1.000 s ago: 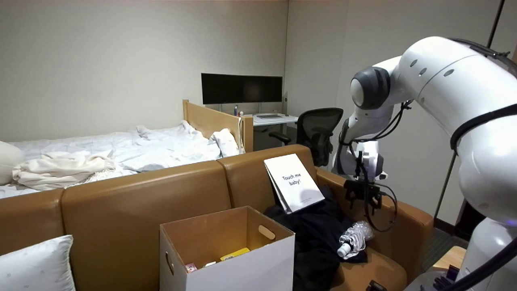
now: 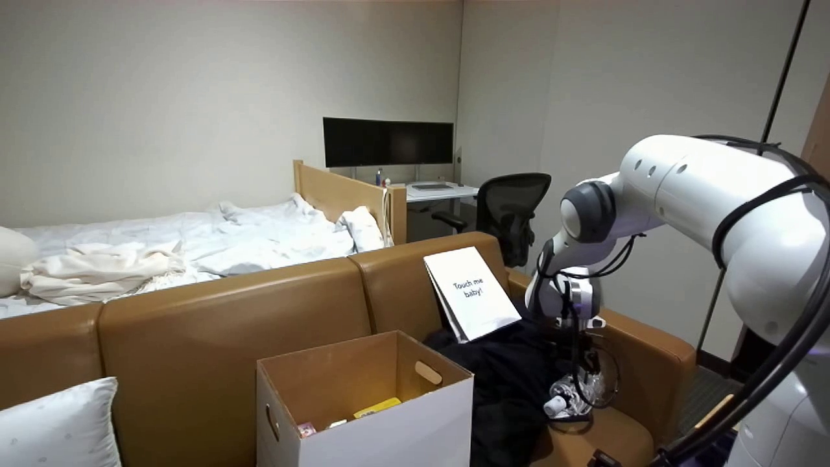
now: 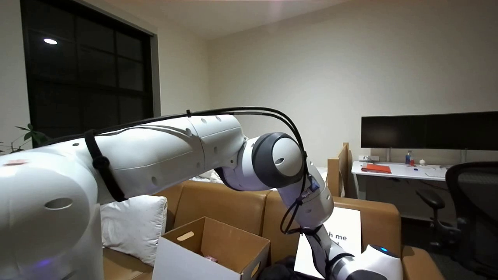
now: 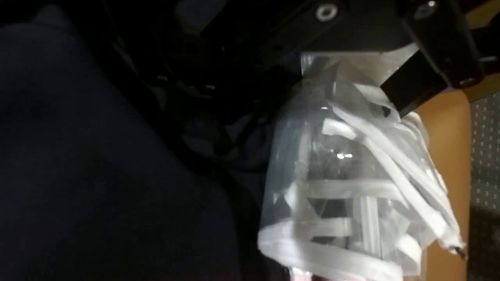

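A bundle of clear plastic with white bands (image 4: 344, 161), which looks like a folded umbrella, lies on the sofa seat beside black cloth (image 2: 506, 389). Its white end (image 2: 554, 405) points toward the box side. Just over it, at the sofa's right end, is my gripper (image 2: 585, 359), pointing down. The wrist view shows one dark finger (image 4: 417, 86) at the bundle's right edge, overlapping the plastic. Deep shadow hides the other side, so contact cannot be made out. The fingers stand open.
An open cardboard box (image 2: 369, 432) with small items inside stands left of the black cloth. A white booklet (image 2: 471, 294) reading "Touch me baby!" leans on the backrest. The sofa's armrest (image 2: 650, 338) rises close to the gripper's right. A white pillow (image 2: 62, 424) lies far left.
My arm has lowered, bringing the gripper down and slightly left from above the seat to the clear bundle. The box and booklet have stayed put.
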